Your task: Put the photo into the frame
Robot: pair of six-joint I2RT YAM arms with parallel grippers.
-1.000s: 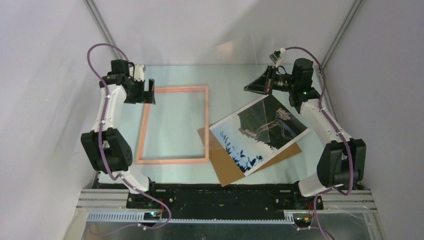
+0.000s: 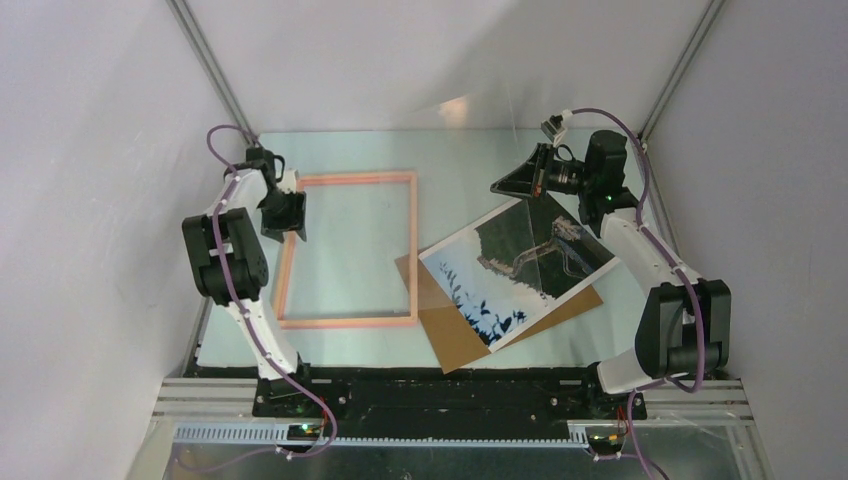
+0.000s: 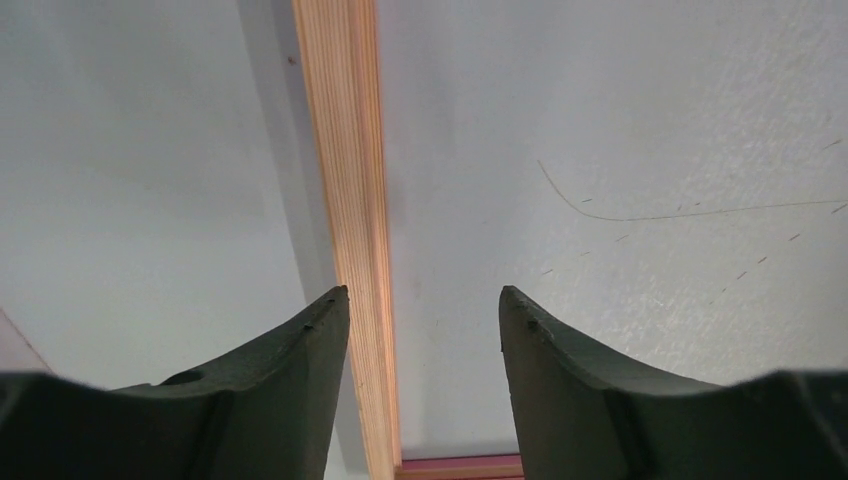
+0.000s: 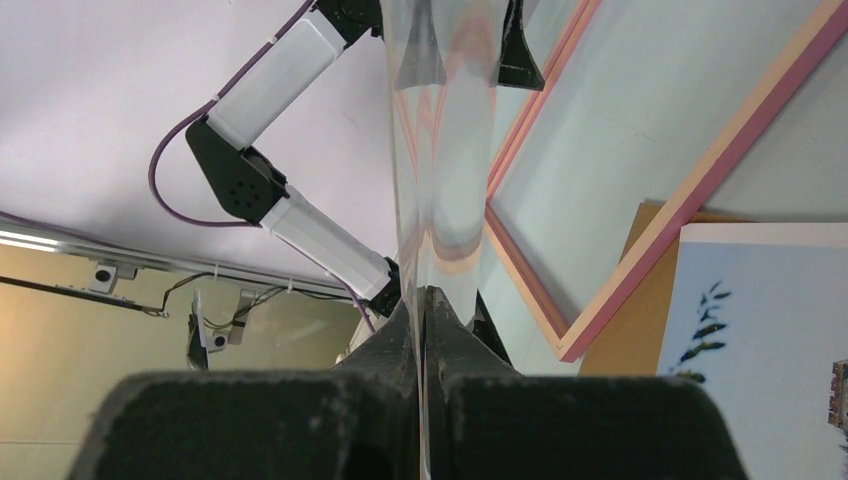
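The wooden frame lies flat at the left of the table, with nothing inside its border. Over its left bar, my left gripper points down, fingers apart. In the left wrist view that bar passes by the left fingertip, and the gap between the fingers is empty. My right gripper is shut on a clear sheet, which hangs bent and see-through in front of the right wrist camera. The photo lies on the table's right half, partly under the right arm.
A brown backing board lies beneath the photo, its left corner near the frame's right bar. A glint on the clear sheet shows near the back wall. The table's back middle strip is bare.
My left gripper has come down and forward along the frame's left bar, towards the table's front. The right arm has barely shifted; frame and photo stay put.
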